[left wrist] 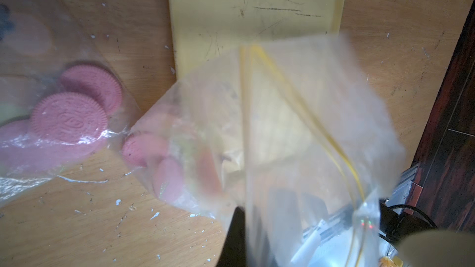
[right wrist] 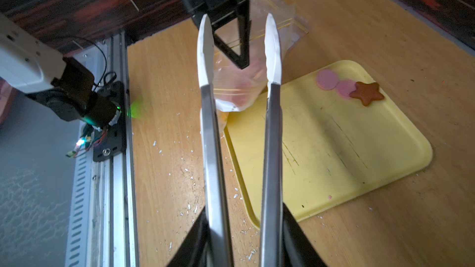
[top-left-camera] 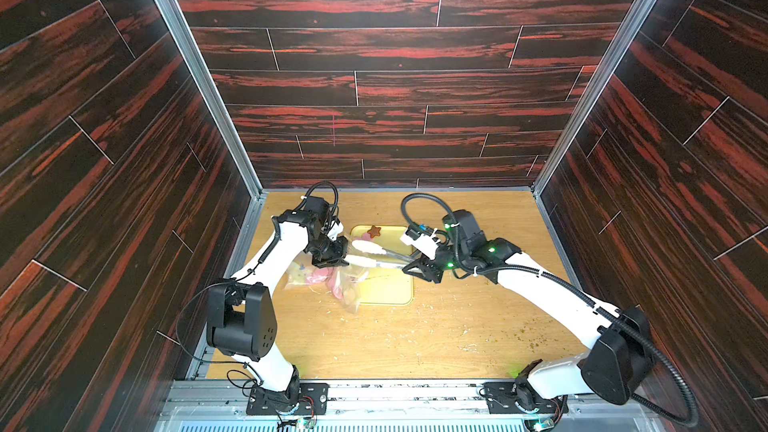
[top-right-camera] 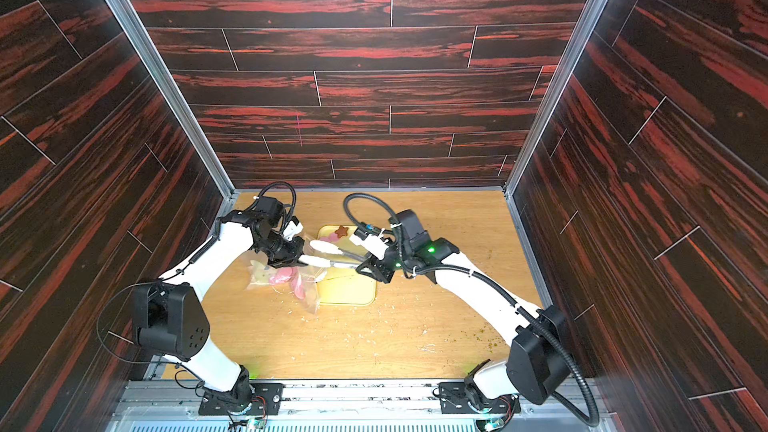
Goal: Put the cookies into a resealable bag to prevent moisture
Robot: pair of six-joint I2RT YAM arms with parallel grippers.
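Note:
My left gripper is shut on the edge of a clear resealable bag (left wrist: 326,64) with yellow seal lines. The bag hangs beside the left end of the yellow tray, its mouth apparently spread, with pink cookies (left wrist: 168,178) low inside it. My right gripper is shut around silver tongs (right wrist: 271,153) with white tips. Those tips stand apart in front of the bag, and no cookie shows between them. On the yellow tray (right wrist: 316,178) lie two pink round cookies (right wrist: 327,79) and a brown star cookie (right wrist: 366,93) in the far corner.
Another clear bag (left wrist: 44,39) holding pink cookies lies on the table left of the tray. Crumbs (top-left-camera: 468,345) are scattered across the wooden tabletop. Open table lies to the right of the tray and along the front.

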